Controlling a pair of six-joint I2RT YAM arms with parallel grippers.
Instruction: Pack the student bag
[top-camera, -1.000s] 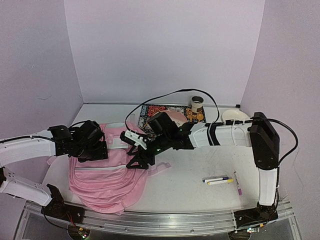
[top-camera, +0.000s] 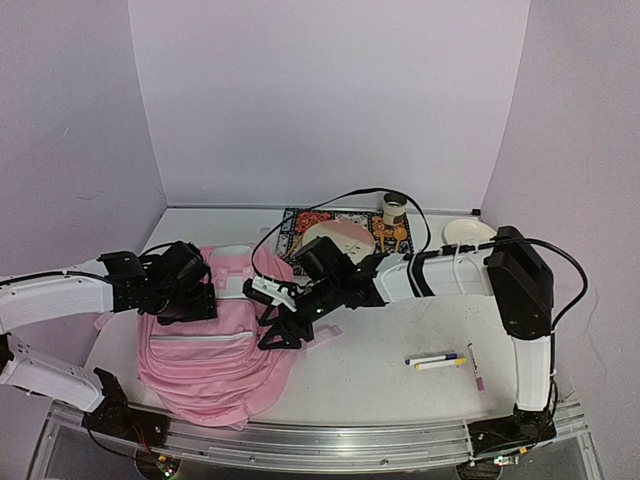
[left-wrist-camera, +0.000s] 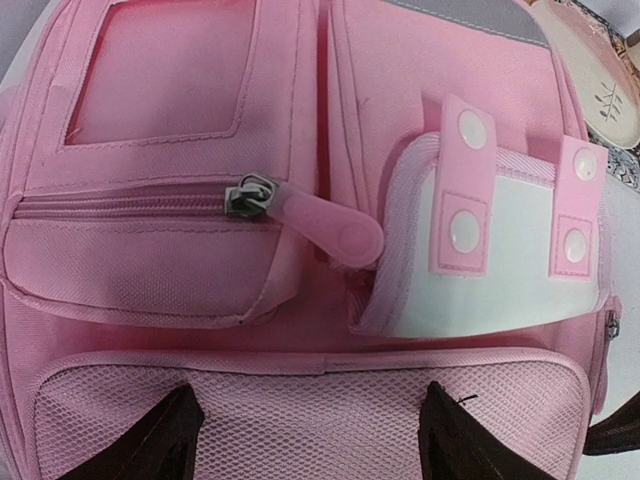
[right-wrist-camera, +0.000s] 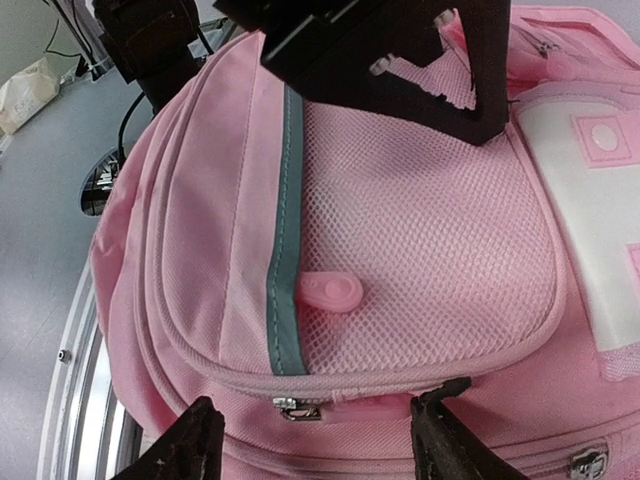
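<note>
The pink student bag (top-camera: 205, 375) lies flat on the left of the table, with a mesh front pocket (right-wrist-camera: 420, 240) and a clear window panel (left-wrist-camera: 490, 280). Over the bag's middle, my left gripper is open, fingers wide apart above the mesh, nothing held. At the bag's right side, my right gripper is also open; a pink zipper pull (right-wrist-camera: 365, 408) lies in view between its fingertips, not clamped. Another pull (left-wrist-camera: 330, 225) hangs from the zip of a small upper pocket. Whether the right fingers touch the bag is unclear.
Several markers, including a yellow-capped one (top-camera: 440, 364) and a pink one (top-camera: 475, 367), lie at the right front. Behind are a patterned mat (top-camera: 303, 219), a cup (top-camera: 395, 208) and a white plate (top-camera: 468, 232). The table's centre front is clear.
My right gripper has shifted slightly toward the table's front and a little right along the bag's edge. The left arm, the bag and the markers stay where they were.
</note>
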